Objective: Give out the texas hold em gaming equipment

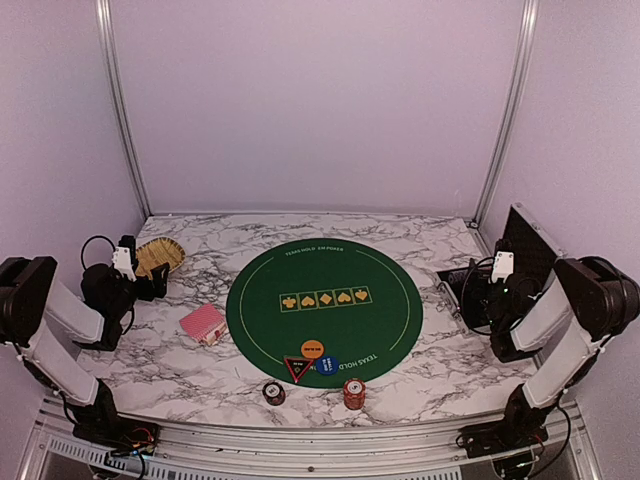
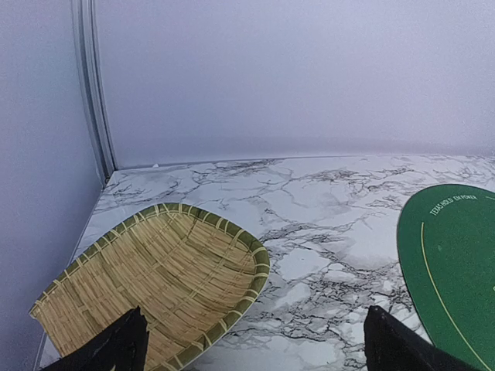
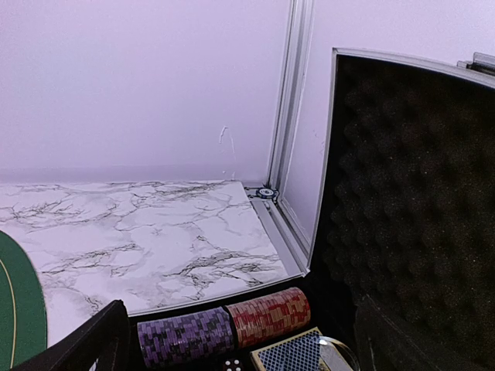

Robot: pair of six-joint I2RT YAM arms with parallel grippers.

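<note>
The green round poker mat lies mid-table. On its front part rest an orange disc, a blue disc and a red-edged black triangle. In front of the mat stand a dark chip stack and a red chip stack. Red-backed cards lie left of it. At right, the open case holds purple chips, red chips and a blue-patterned card deck. My left gripper is open and empty near the basket; my right gripper, also open and empty, hovers over the case.
A woven bamboo basket sits at the back left. The case's raised lid rises along the right side. Bare marble table shows behind the mat and on either side of it.
</note>
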